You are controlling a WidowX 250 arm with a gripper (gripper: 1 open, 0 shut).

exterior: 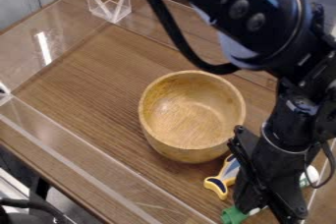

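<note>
My gripper (262, 194) reaches down at the lower right, its fingers low over a green object (238, 215) that is mostly hidden beneath them. A yellow and white item (219, 182) lies just left of the fingers, and a white piece (311, 177) shows to their right. Whether the fingers are open or shut is hidden by the gripper's dark body. A round wooden bowl (184, 110) stands behind the gripper, left of the arm.
The wooden table (79, 81) is clear on the left and toward the back. Clear plastic pieces stand at its back left corner and left edge. Dark cables lie at the lower left.
</note>
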